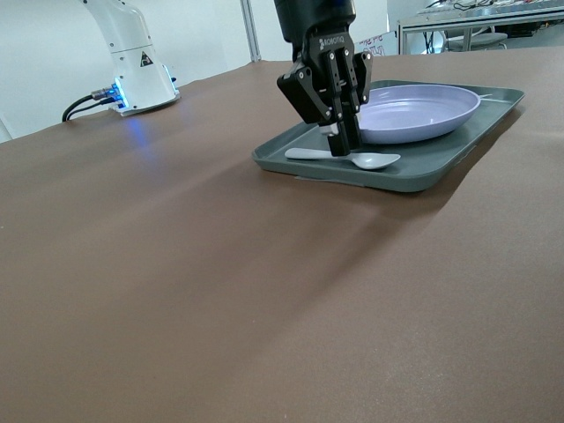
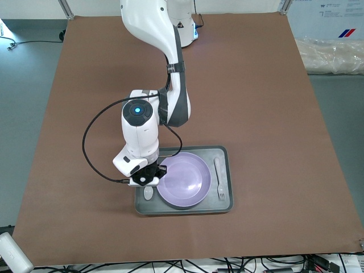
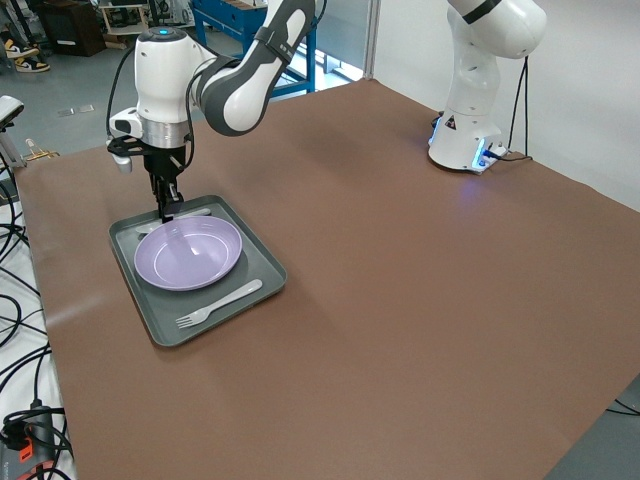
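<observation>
A grey tray (image 2: 216, 205) holds a lavender plate (image 2: 183, 179), a white fork (image 2: 220, 182) on the right in the left view, and a white spoon (image 1: 370, 160) on the other side, partly hidden by the arm. The black gripper (image 1: 339, 132) hangs down over the spoon's handle beside the plate, low at the tray in the top view; whether it is open, shut or holding the spoon is unclear. In the right view it (image 3: 170, 208) is at the tray's far edge.
The brown table (image 3: 420, 330) is clear around the tray. A white robot base (image 3: 462, 140) stands at the table's back edge. Cables lie along the near edge beyond the table in the left view.
</observation>
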